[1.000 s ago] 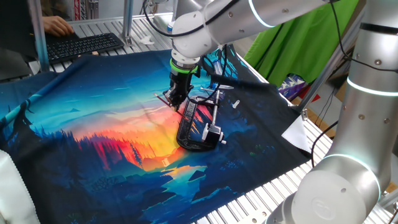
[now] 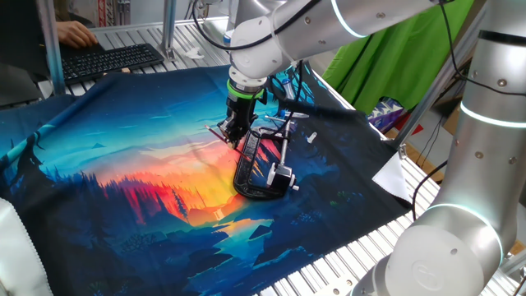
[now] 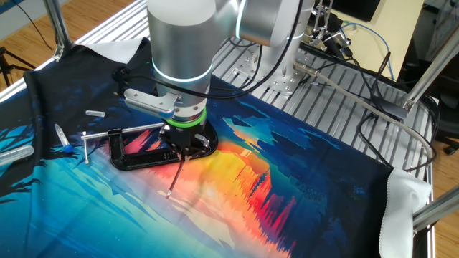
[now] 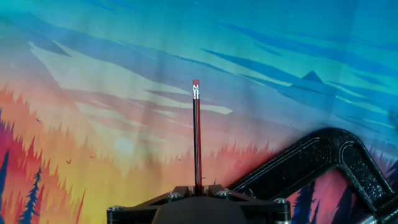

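A dark pencil with red stripes and a pink eraser end (image 4: 197,134) sticks out from my gripper in the wrist view. The fingers meet around its lower part, so the gripper appears shut on it; the far end of the pencil is hidden. In exterior view 2 the pencil (image 3: 175,179) slants out from beneath the gripper (image 3: 185,152), its eraser end over the pale part of the cloth. A black C-clamp (image 3: 136,159) lies right by the gripper, partly hidden behind it. Exterior view 1 shows the gripper (image 2: 233,144) at the clamp's (image 2: 244,174) far left end.
A printed landscape cloth (image 2: 107,214) covers the table. Beside the clamp lie a blue-tipped pen (image 3: 63,137), a small white piece (image 3: 95,113) and a clear tube (image 3: 16,155). The cloth left of the clamp in exterior view 1 is clear.
The gripper and pencil have shifted very slightly right in exterior view 1. The clamp and the cloth have stayed put.
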